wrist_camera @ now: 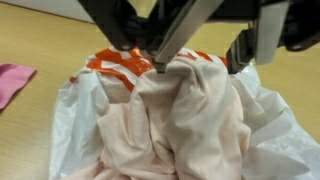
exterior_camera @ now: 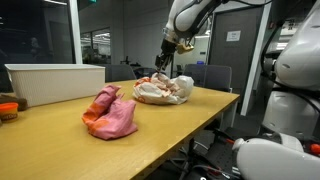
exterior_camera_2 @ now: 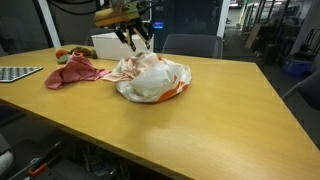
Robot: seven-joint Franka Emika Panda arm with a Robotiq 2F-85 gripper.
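A pale pink cloth [wrist_camera: 190,120] lies bunched in a white plastic bag with orange print. The bag [exterior_camera_2: 160,85] rests on the table, its mouth spread around the cloth. My gripper [exterior_camera_2: 139,44] points down just above the heap. In the wrist view its fingers [wrist_camera: 172,35] stand apart over the cloth, and I see no fabric pinched between them. Whether a tip touches the top fold cannot be made out. Farther along the table is a darker pink cloth [exterior_camera: 110,115], crumpled and clear of the bag.
Along the far edge stands a white box [exterior_camera: 55,82]. An orange-lidded tub is at the left in the first exterior view. A chair [exterior_camera_2: 192,46] is behind the table. Much of the tabletop [exterior_camera_2: 235,120] is bare.
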